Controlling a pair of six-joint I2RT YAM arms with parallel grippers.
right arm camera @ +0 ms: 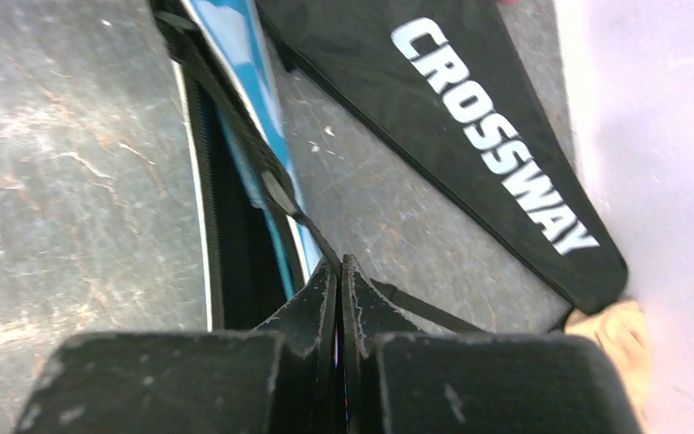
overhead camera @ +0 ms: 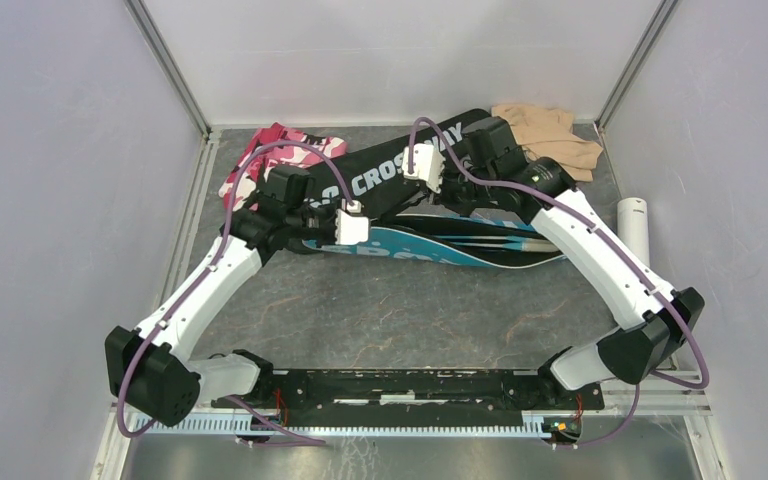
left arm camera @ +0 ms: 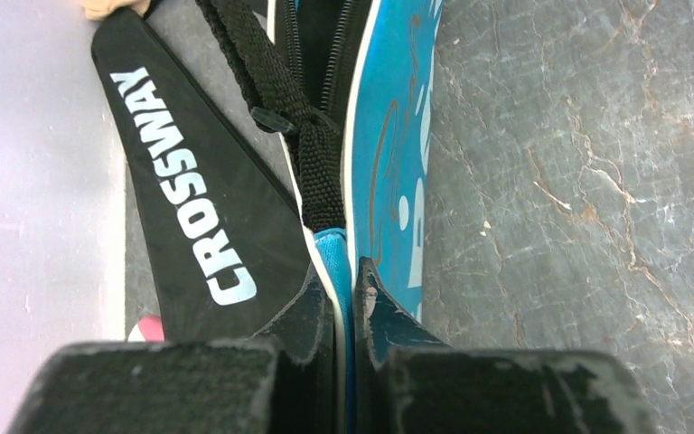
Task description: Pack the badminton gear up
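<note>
A long blue bag (overhead camera: 420,250) lies open along its zipper, light-blue striped items visible inside at its right part. My left gripper is shut on the bag's blue, white-piped end, beside a thick black strap (left arm camera: 316,163). My right gripper is shut at the black strap (right arm camera: 271,181), over the bag's opening; a thin dark band runs into its fingertips. Behind the bag lies a black CROSSWAY cover (overhead camera: 380,160), partly hidden by my arms in the top view.
Pink camouflage cloth (overhead camera: 250,165) is at the back left, beige cloth (overhead camera: 550,140) at the back right. A white tube (overhead camera: 633,230) stands along the right edge. The grey surface in front of the bag is clear.
</note>
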